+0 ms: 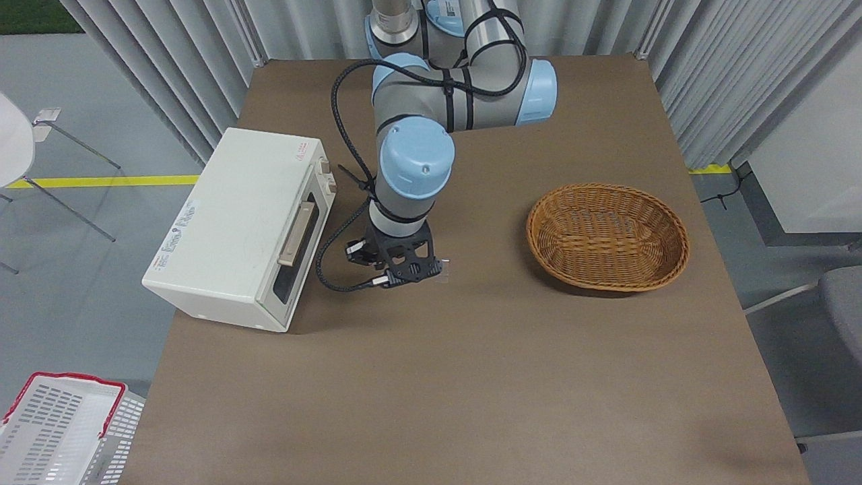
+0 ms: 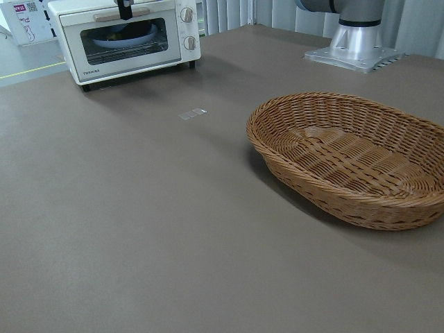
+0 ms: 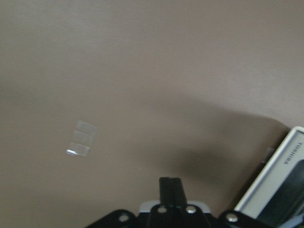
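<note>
The white Toshiba toaster oven [image 1: 218,226] stands on the left of the table, its glass door [image 2: 125,43] closed, with a blue dish [image 2: 125,41] visible behind the glass. My black gripper [image 1: 404,267] is raised beside the oven, right of its front. In the wrist view the gripper points over bare tabletop, with the oven [image 3: 280,180] at lower right; its fingertips look shut together, with nothing visible between them.
A wicker basket [image 1: 607,237] sits on the right. Small clear stickers [image 3: 80,140] lie on the table near the oven. The front of the table [image 1: 469,404] is clear.
</note>
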